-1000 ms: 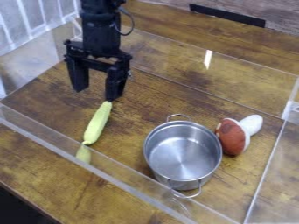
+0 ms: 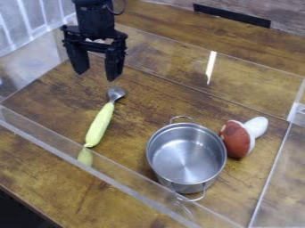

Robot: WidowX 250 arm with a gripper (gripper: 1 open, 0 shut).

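Note:
My black gripper (image 2: 95, 62) hangs over the upper left of the wooden table, its two dark fingers apart and empty. Below it lies a single spoon-like utensil with a thick yellow handle (image 2: 99, 125) and, at the handle's upper end, a small silver head. A steel pot (image 2: 186, 156) with two handles stands at the lower right. Beside it lies a red and white mushroom-like toy (image 2: 240, 138).
Clear plastic walls (image 2: 179, 203) enclose the work area. The middle and upper right of the table (image 2: 179, 80) are mostly bare.
My gripper has moved up and back in the view, away from the utensil, uncovering more of its silver head. The objects on the table appear unmoved.

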